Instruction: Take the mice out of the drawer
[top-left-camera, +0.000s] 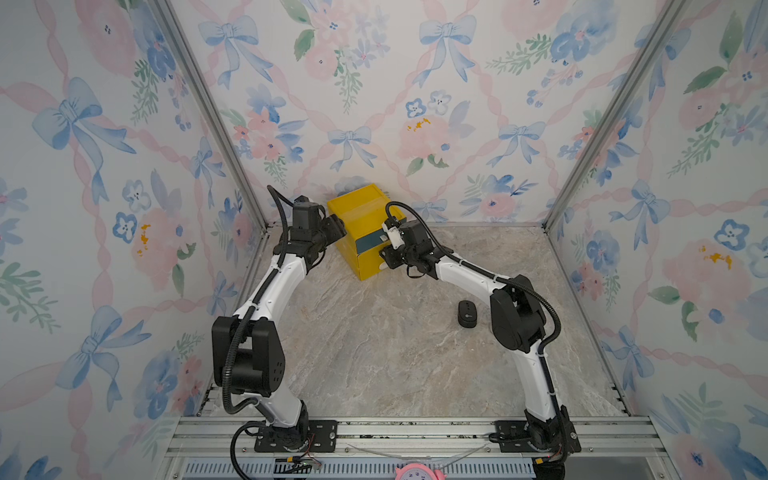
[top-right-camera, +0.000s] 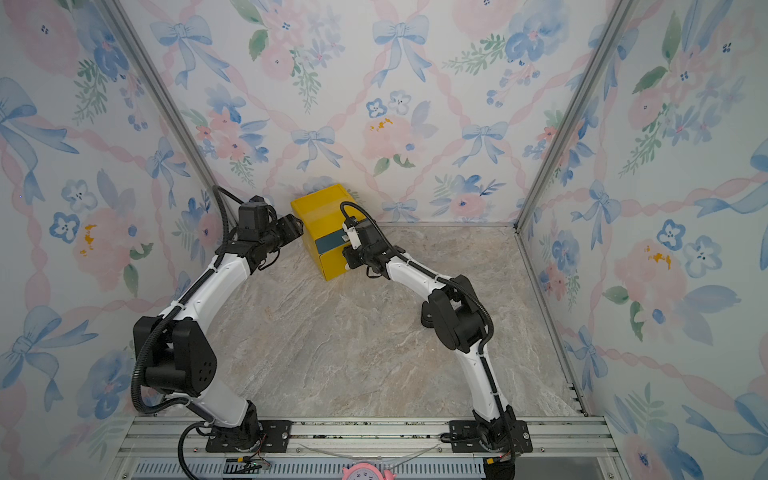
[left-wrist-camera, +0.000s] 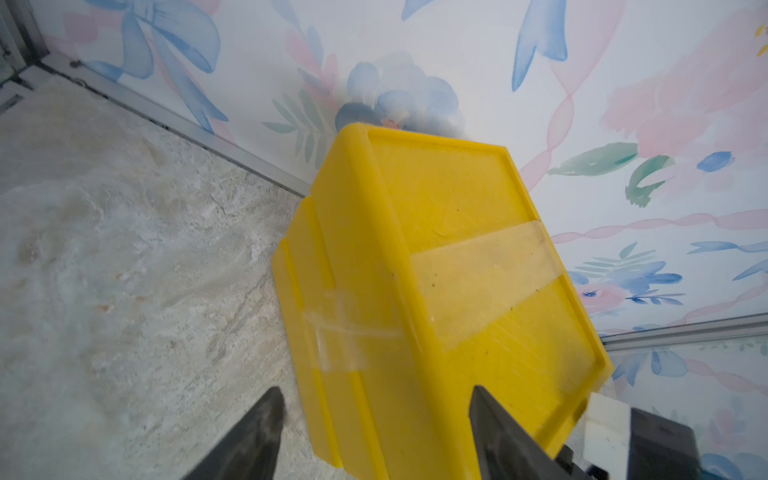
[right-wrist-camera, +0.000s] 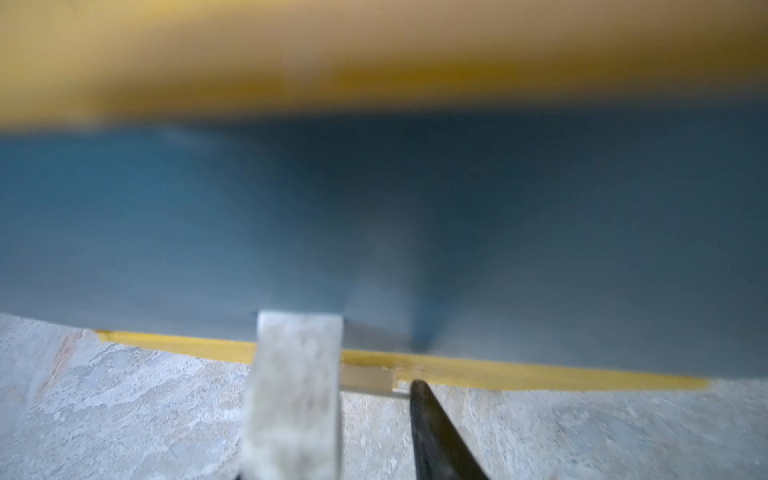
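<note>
A yellow drawer box (top-left-camera: 361, 209) with a blue-grey drawer front (right-wrist-camera: 560, 224) stands tilted-looking at the back left. My right gripper (top-left-camera: 385, 244) is at that front, shut on something there, probably its handle; the exact grip is blurred in the right wrist view, where a white piece (right-wrist-camera: 296, 384) shows. My left gripper (top-left-camera: 336, 228) is beside the box's upper left, above its left side, its fingers apart with nothing clearly between them in the left wrist view. A black mouse (top-left-camera: 467, 313) lies on the floor near the right arm. The drawer's inside is hidden.
Bare marble surface (top-left-camera: 376, 344) fills the middle and front. Floral walls close in the back and sides, near the box and left arm.
</note>
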